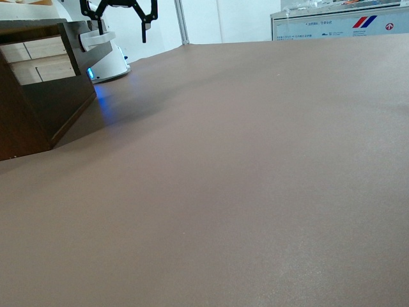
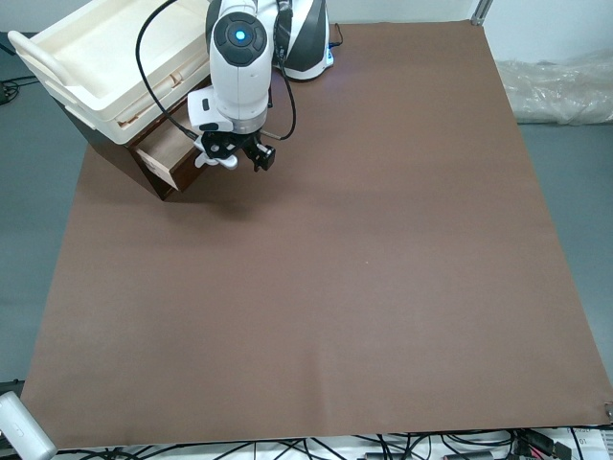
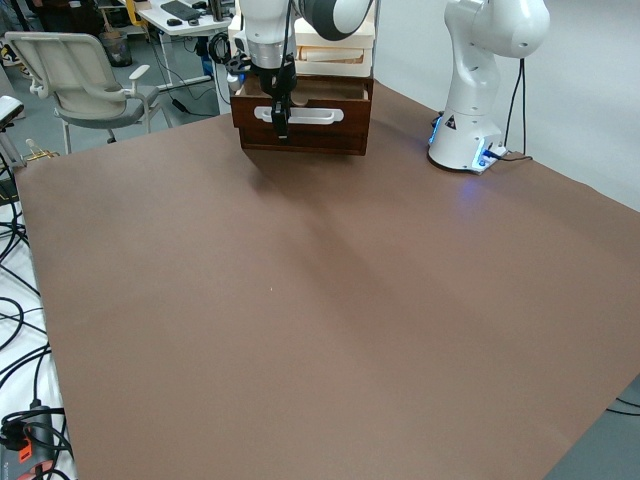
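Observation:
My gripper [image 2: 257, 153] hangs at the front of a dark wooden drawer box [image 3: 301, 141] at the back of the table. Its black fingers [image 1: 144, 35] are spread apart in the top view, with nothing seen between them. A white handle [image 3: 318, 116] shows on the drawer front behind the gripper in the right view. A white plastic tub [image 2: 120, 43] rests on top of the box, and a pale wooden drawer interior [image 2: 163, 149] is partly visible beside the gripper.
The brown table [image 2: 335, 287] is bare across its front and middle. A white robot base [image 3: 460, 145] stands at the back, right of the box in the right view. Cables [image 3: 25, 330] run along the table's outer edge.

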